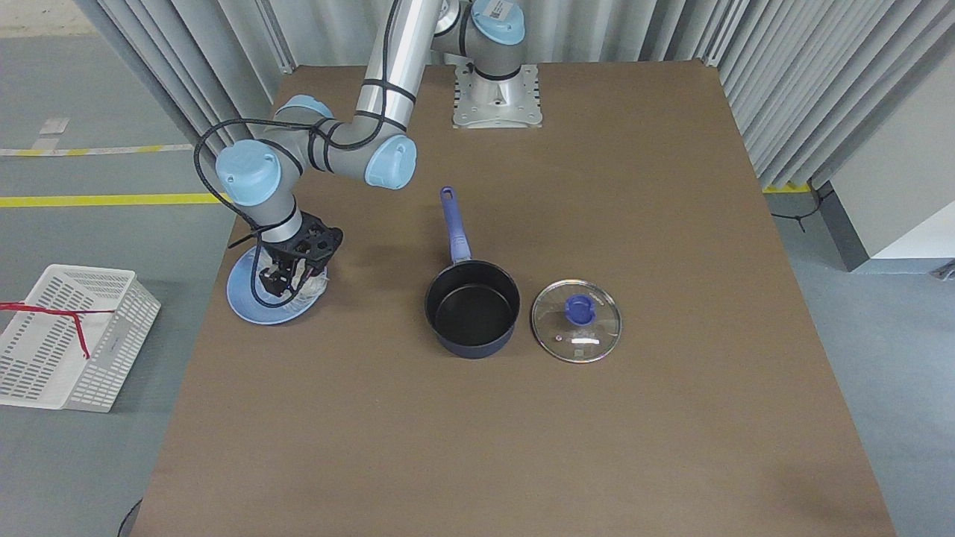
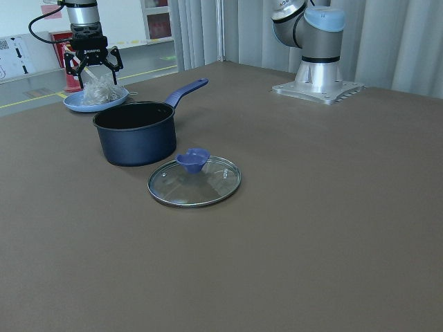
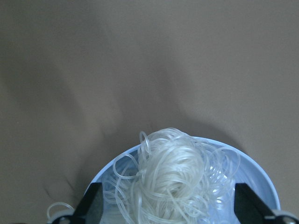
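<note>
My gripper (image 2: 93, 72) stands open over a blue plate (image 2: 76, 104) at the table's left, its fingers down around a loose pile of clear noodle-like strands (image 3: 168, 182). In the wrist view the two black fingertips sit either side of the pile, inside or at the plate's rim (image 3: 259, 175). In the front view the gripper (image 1: 291, 277) hides much of the plate and strands. A dark blue saucepan (image 1: 471, 304) with a blue handle (image 1: 454, 224) stands right of the plate, empty. A glass lid (image 1: 564, 335) with a blue knob lies right of the pan.
The brown table (image 1: 680, 412) is clear on the right and in the front. The robot's base (image 1: 497, 107) is at the back. A white basket (image 1: 116, 358) stands on the floor to the left, beyond the table.
</note>
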